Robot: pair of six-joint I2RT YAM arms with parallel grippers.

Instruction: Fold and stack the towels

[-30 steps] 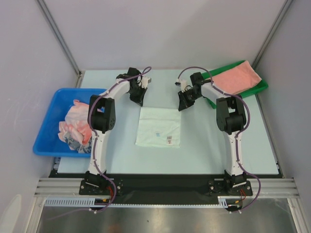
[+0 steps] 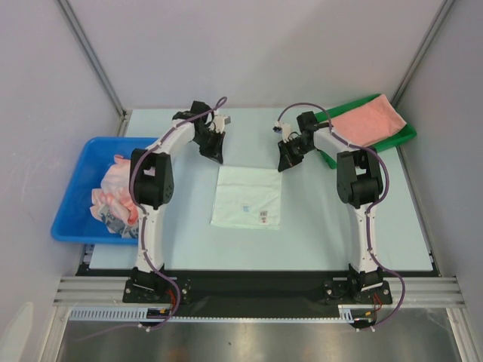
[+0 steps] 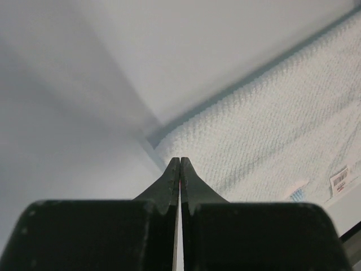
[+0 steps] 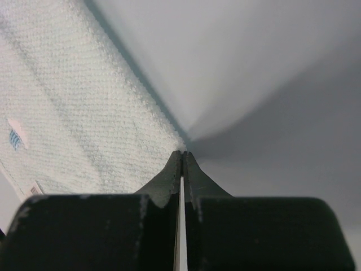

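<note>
A white towel (image 2: 249,192) lies flat as a rectangle in the middle of the table, with a small label (image 3: 339,180) near its front edge. By its far left corner, my left gripper (image 2: 219,162) is shut with bare fingertips; in the left wrist view the towel (image 3: 265,118) runs flat just beyond them, none of it pinched. At the far right corner my right gripper (image 2: 281,170) is shut on the towel; in the right wrist view the corner of the cloth (image 4: 141,130) runs in between the closed tips.
Crumpled pink and grey towels (image 2: 117,196) fill a blue bin (image 2: 72,192) on the left. A green tray (image 2: 408,133) holding a flat pink towel (image 2: 368,122) is at the far right. Bare table (image 2: 332,234) surrounds the white towel.
The right gripper has stayed shut on its corner.
</note>
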